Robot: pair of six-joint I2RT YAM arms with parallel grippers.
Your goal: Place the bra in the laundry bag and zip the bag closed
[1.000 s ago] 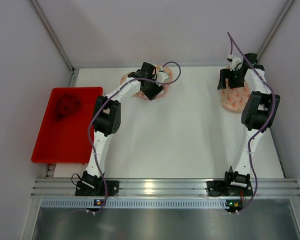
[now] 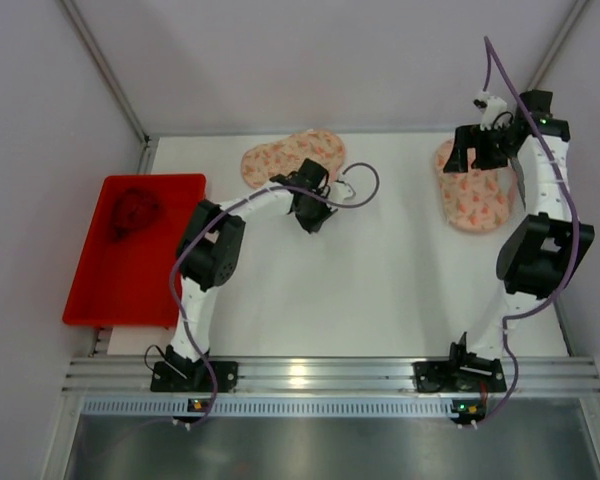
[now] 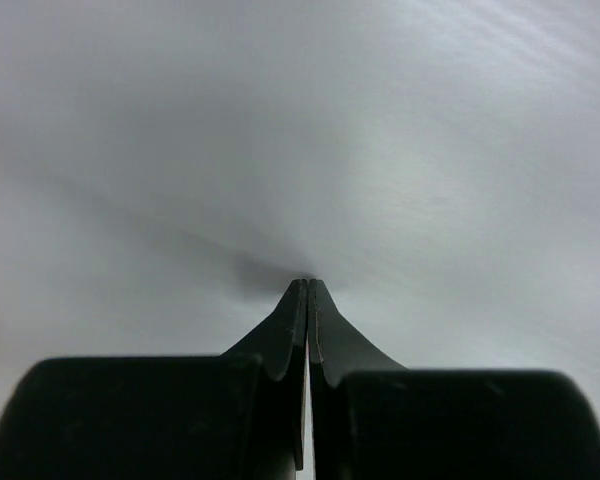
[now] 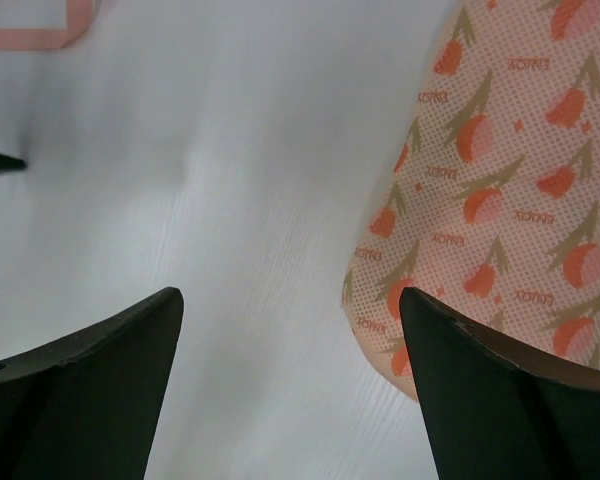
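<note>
In the top view the bra, peach with fruit print, lies flat at the back left. Its pink strap shows at the upper left of the right wrist view. My left gripper is shut with nothing between its fingers, over bare white table; the strap is outside them. At the back right lies a piece of the same print; I cannot tell whether it is the laundry bag. My right gripper stands open above that piece's left edge, one finger over the print and the other over bare table.
A red bin at the left holds a dark red bundle. Between the two printed pieces and in front of them, the white table is clear. Walls close off the back and both sides.
My left gripper has closed just in front of the bra and missed it. The right gripper has lifted and shifted right, still open.
</note>
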